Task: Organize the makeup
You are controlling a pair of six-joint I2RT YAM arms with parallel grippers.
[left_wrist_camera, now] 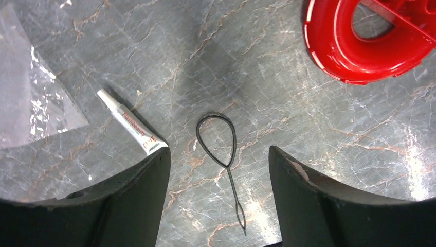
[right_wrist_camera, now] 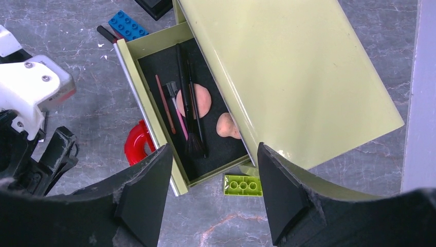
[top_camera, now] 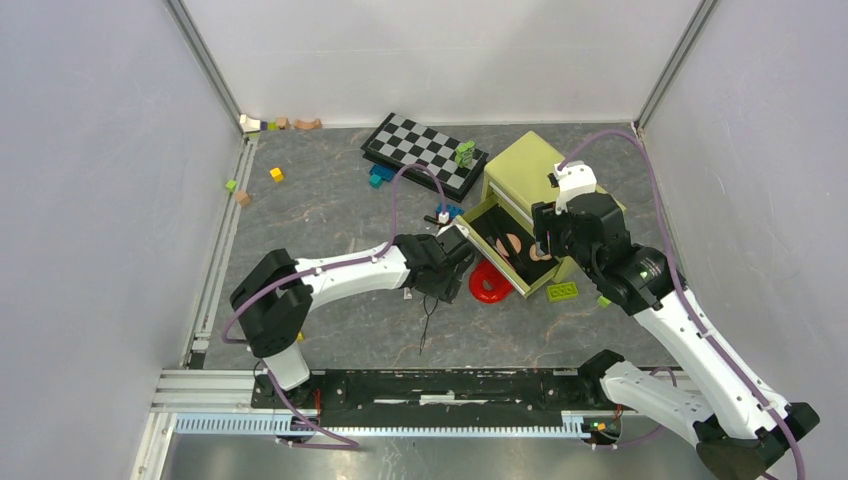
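Note:
In the left wrist view my left gripper is open above a white tube (left_wrist_camera: 128, 123) and a thin dark loop (left_wrist_camera: 231, 180), holding nothing. My right gripper is open above the cream box (right_wrist_camera: 288, 77), whose drawer (right_wrist_camera: 154, 118) stands out. In it lie a large black brush (right_wrist_camera: 193, 144), slimmer brushes, a red stick (right_wrist_camera: 165, 103) and two pink puffs (right_wrist_camera: 229, 126). A dark cylinder (right_wrist_camera: 105, 34) lies outside the drawer by a blue brick.
A red ring (left_wrist_camera: 329, 46) lies beside the drawer, a clear bag (left_wrist_camera: 36, 103) near the tube. Behind are a checkerboard (top_camera: 420, 150) and blue bricks (right_wrist_camera: 128, 24); a green brick (right_wrist_camera: 241, 185) is at the drawer's end. The left table is mostly clear.

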